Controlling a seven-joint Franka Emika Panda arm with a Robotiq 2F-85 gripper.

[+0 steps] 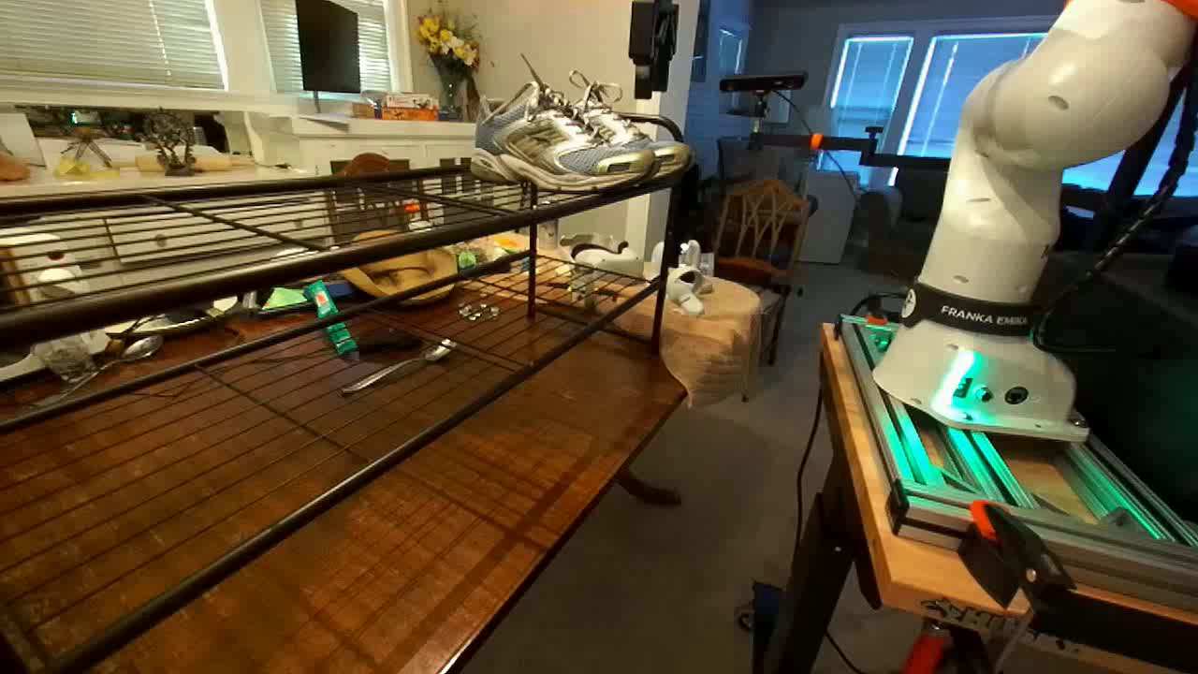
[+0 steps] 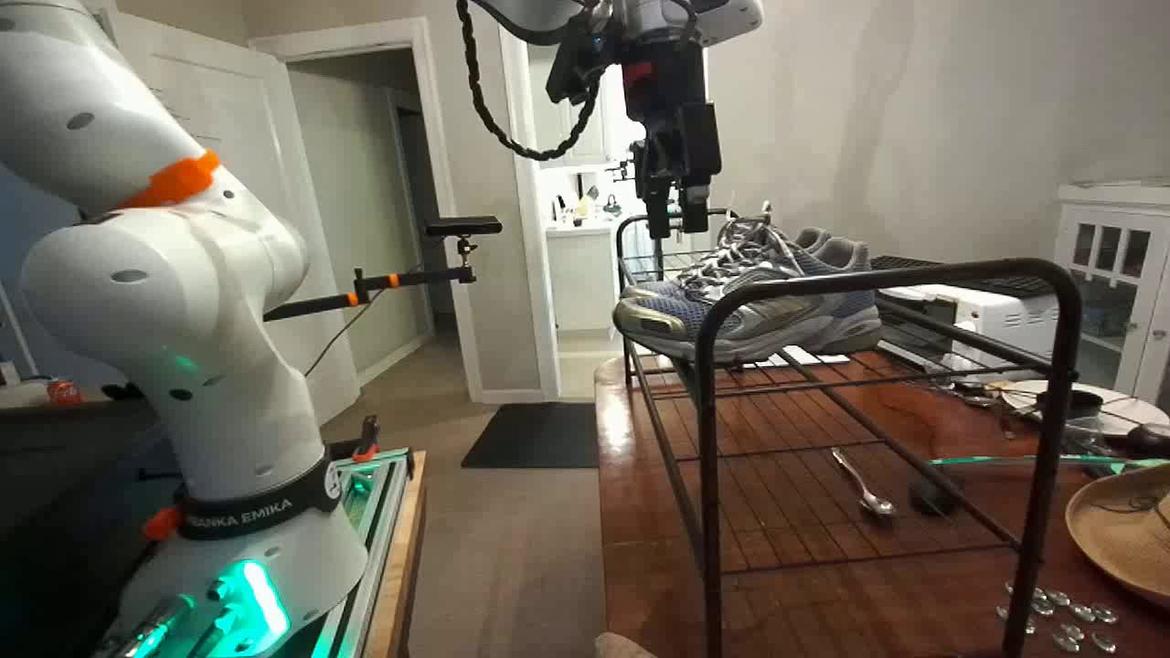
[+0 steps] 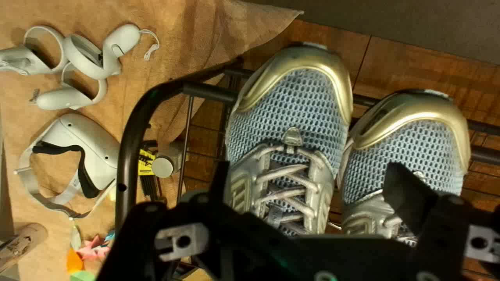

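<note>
A pair of grey-blue running shoes sits side by side at one end of the black wire rack. Seen from above in the wrist view, the left shoe and the right shoe have gold toe caps and pale laces. Over them hangs my gripper, its fingers apart with no object held. One finger is above the left shoe's outer edge, the other above the right shoe. From the side, the gripper is clear of the shoes, a little higher than their laces.
A metal spoon lies on the table under the rack, with glass beads and a straw hat nearby. White VR gear rests on a cloth-covered table beside the rack. Most of the rack's top is bare.
</note>
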